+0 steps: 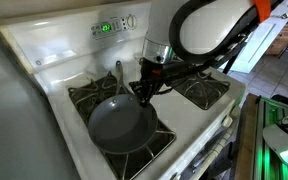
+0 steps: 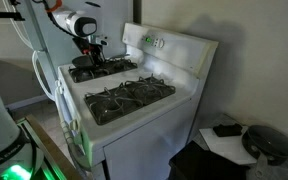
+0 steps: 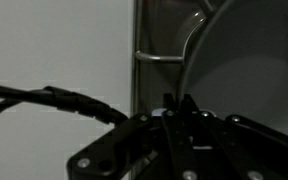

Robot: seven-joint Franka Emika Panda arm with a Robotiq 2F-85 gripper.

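A dark round pan (image 1: 122,126) sits on the left burners of the white stove, its handle pointing toward the back panel. My gripper (image 1: 144,101) is low at the pan's right-hand rim, its fingers shut. In the wrist view the curved pan rim (image 3: 191,75) runs right up to the gripper. That view is dark, and whether the thin rim lies between the fingertips cannot be made out. In the second exterior view, the pan (image 2: 84,62) is small and partly behind the arm.
The right-hand burner grates (image 1: 201,89) are bare. A control panel (image 1: 109,27) rises along the stove's back. A grey wall-like surface (image 1: 29,110) stands close on the left, and a black cable (image 3: 54,97) crosses the wrist view.
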